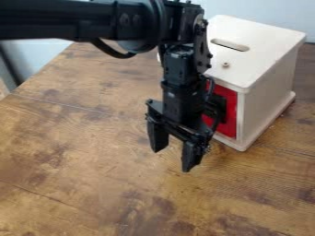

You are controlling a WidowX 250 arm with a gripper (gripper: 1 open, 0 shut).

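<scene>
A black robot arm reaches in from the upper left, its gripper (174,147) pointing down over the wooden table in front of a pale wooden box (264,83). The gripper's two fingers stand apart with nothing visible between them. The box has a slot in its top, a small knob near the top's front edge and a red front panel (229,127), partly hidden behind the arm.
The wooden table (87,175) is bare to the left of and in front of the gripper. A white wall runs behind the table.
</scene>
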